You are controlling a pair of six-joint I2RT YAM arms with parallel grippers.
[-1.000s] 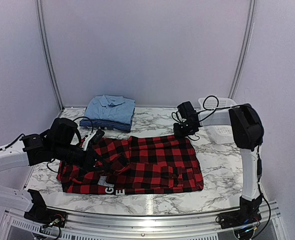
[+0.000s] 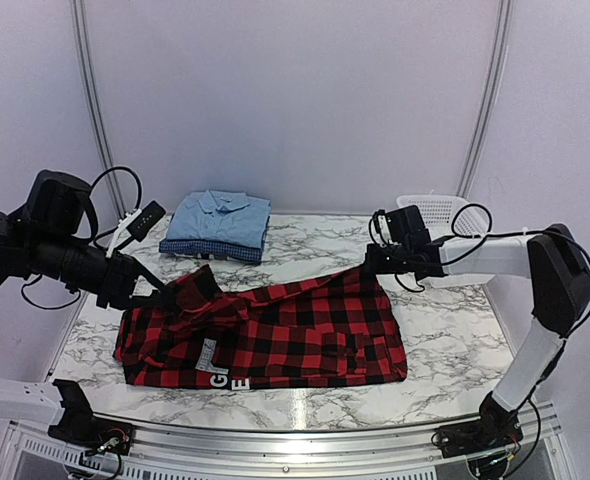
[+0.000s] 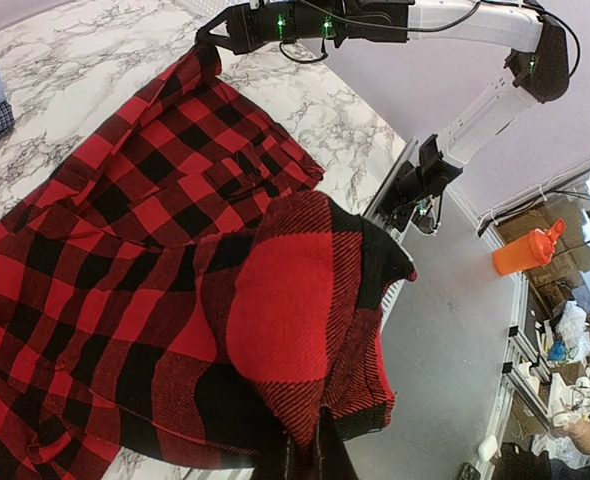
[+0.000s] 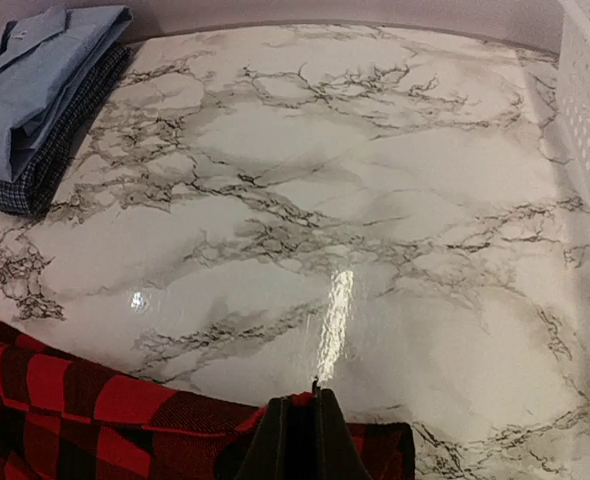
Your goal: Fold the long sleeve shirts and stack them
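Note:
A red and black checked shirt (image 2: 295, 345) lies spread across the table, white letters near its front edge. My left gripper (image 2: 165, 295) is shut on a bunched part of it at the left, lifted; in the left wrist view that fabric (image 3: 285, 300) fills the lower middle. My right gripper (image 2: 370, 268) is at the shirt's back right corner, with checked fabric (image 4: 145, 400) at its fingertips in the right wrist view; how far its fingers are closed is unclear. A folded light blue shirt (image 2: 220, 215) lies on a dark blue checked one at the back left.
A white plastic basket (image 2: 440, 210) stands at the back right. The marble table (image 2: 445, 350) is clear at the right and along the back between the pile and basket. Walls border the sides and back.
My left gripper has risen with the fabric and moved left. My right gripper shifted up and toward the front with the shirt's corner. The back edge is now drawn into a slanting line.

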